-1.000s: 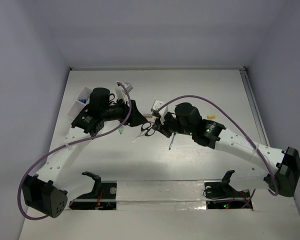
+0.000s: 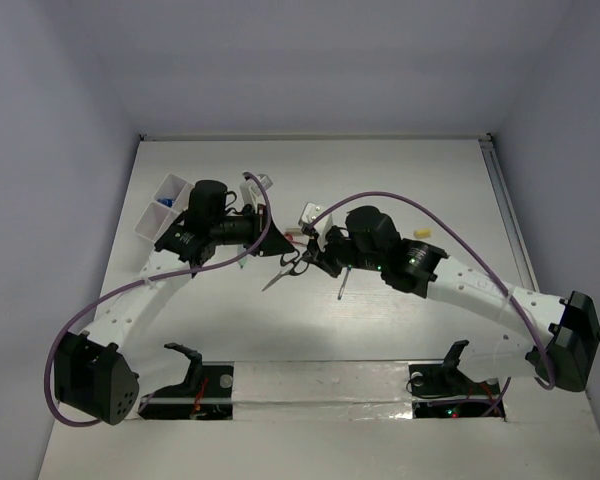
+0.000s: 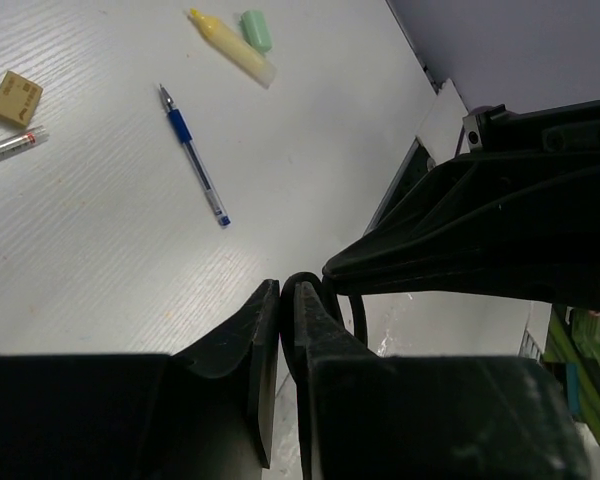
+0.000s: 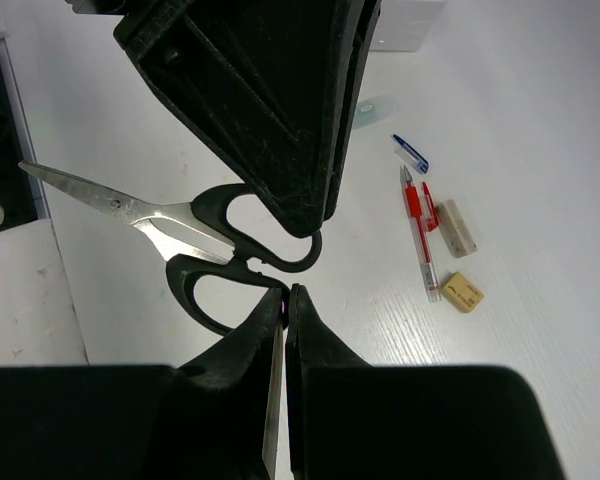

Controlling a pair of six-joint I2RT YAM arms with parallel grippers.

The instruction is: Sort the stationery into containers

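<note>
Black-handled scissors [image 4: 242, 246] hang above the table between my two grippers, blades pointing left in the right wrist view. My right gripper is shut on the lower handle loop. At the other loop, my left gripper is shut on the black handle, its fingers [image 4: 300, 210] partly covering that loop. The two grippers are very close together. White containers [image 2: 143, 222] stand at the table's left, partly behind the left arm, with something blue inside. A blue pen [image 3: 195, 155] and a red pen [image 4: 418, 232] lie on the table.
A tan eraser [image 4: 462, 292], a grey eraser [image 4: 457, 228], a red cap [image 4: 430, 208] and a blue cap [image 4: 410, 153] lie close to the red pen. A yellow marker [image 3: 232, 46] lies by a green piece [image 3: 255, 31]. The table's far side is clear.
My left gripper has moved right and slightly down to the scissors' handle and shut on it. The scissors have shifted slightly; the right arm has hardly moved.
</note>
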